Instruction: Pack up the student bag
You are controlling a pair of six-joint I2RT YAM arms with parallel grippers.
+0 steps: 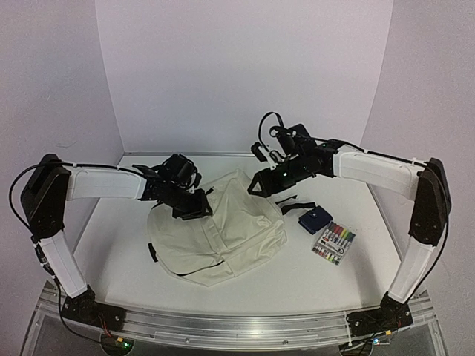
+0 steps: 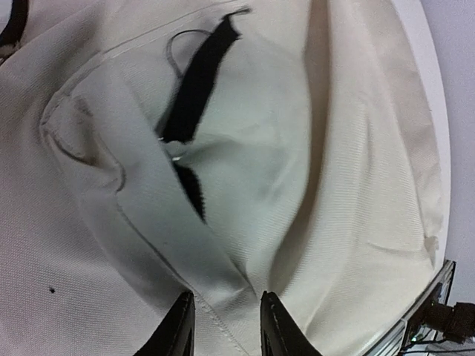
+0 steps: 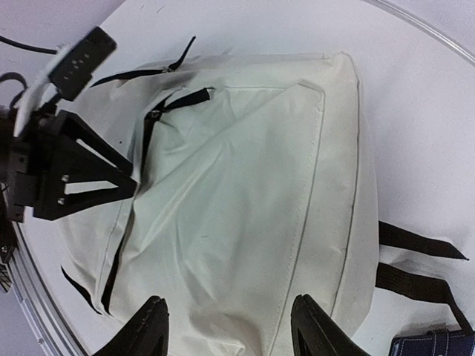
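Note:
A cream cloth bag (image 1: 223, 230) with black zips lies rumpled on the table. My left gripper is over its middle, part open, with the flap's seamed edge running beneath the gap; nothing is clearly pinched. My right gripper stands wide open and empty above the bag's right upper side. A navy pouch (image 1: 315, 219) and a clear pack of coloured markers (image 1: 334, 243) lie on the table to the bag's right. The bag's inside is hidden.
Two black straps (image 3: 419, 285) stick out of the bag toward the pouch. Bare table (image 1: 326, 285) shows at the front right. A metal rail (image 1: 237, 326) runs along the front edge. Both forearms reach in from opposite sides, with the grippers over the bag.

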